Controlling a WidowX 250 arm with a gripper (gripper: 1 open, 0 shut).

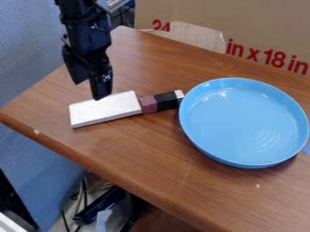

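My black gripper (pixel 97 86) hangs at the upper left of the table, its tip low over the wood just behind a long flat object (pixel 103 111). That object is white over most of its length, with a maroon and black end toward the right, close to a blue plate (pixel 242 122). The plate lies empty on the right side of the table. Whether the fingers are open or shut is hard to make out.
The wooden table (pixel 169 181) has bare room at the front and behind the long object. A cardboard box (pixel 230 27) stands along the back. The table's left edge drops toward clutter below.
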